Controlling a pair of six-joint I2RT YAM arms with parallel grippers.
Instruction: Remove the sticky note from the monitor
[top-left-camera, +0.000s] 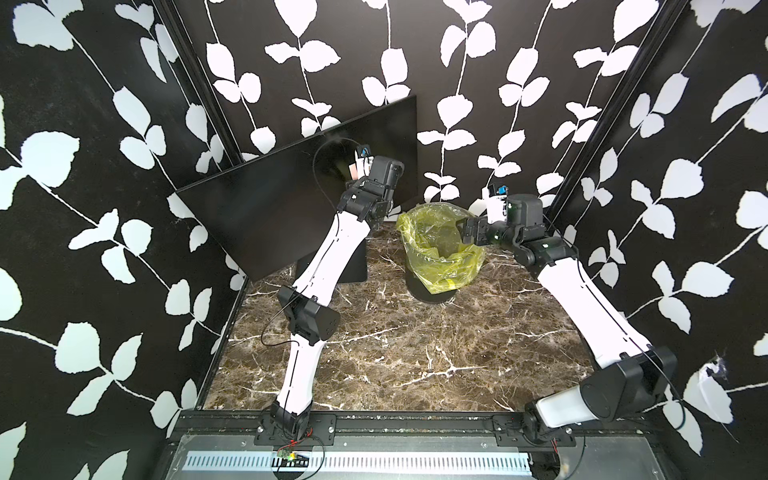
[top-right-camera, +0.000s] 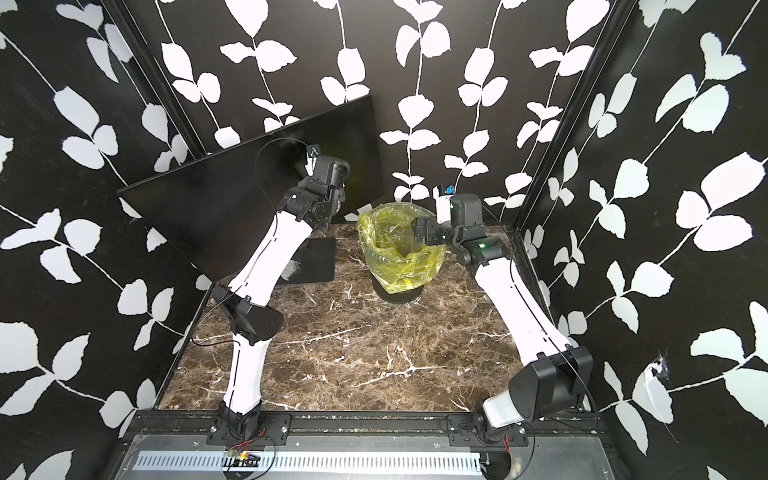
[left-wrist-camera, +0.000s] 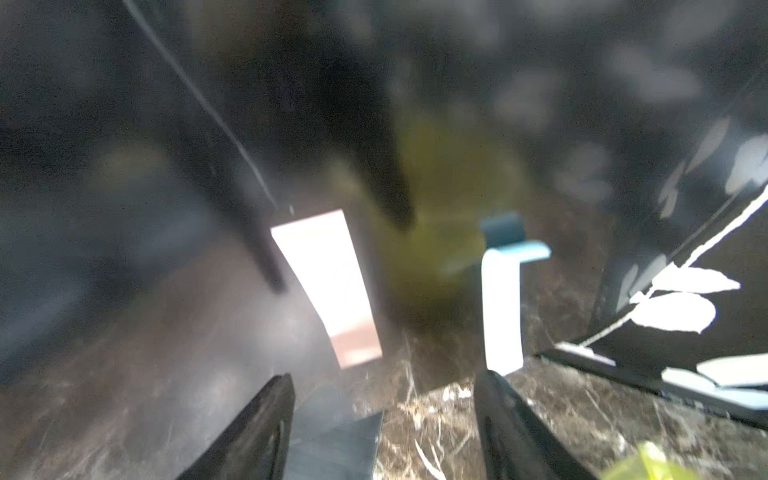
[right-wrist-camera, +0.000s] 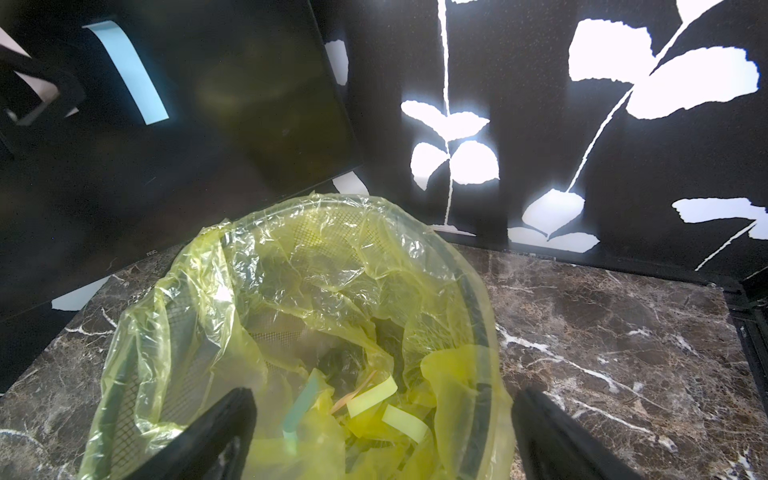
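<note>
A monitor (top-left-camera: 240, 216) stands angled at the back left. In the left wrist view two sticky notes are on its dark screen: a white-pink one (left-wrist-camera: 324, 284) and a narrower pale-blue one (left-wrist-camera: 501, 308). The blue note (right-wrist-camera: 128, 72) also shows in the right wrist view. My left gripper is open in front of the screen, below the notes, nothing between its fingers. My right gripper is held over the near rim of the bin, its fingertips apart, nothing visible between them.
A bin with a yellow liner (top-left-camera: 440, 272) stands right of the monitor; several paper strips (right-wrist-camera: 372, 396) lie inside it. The marble table (top-left-camera: 416, 360) is clear at the front. Patterned walls close in the sides and back.
</note>
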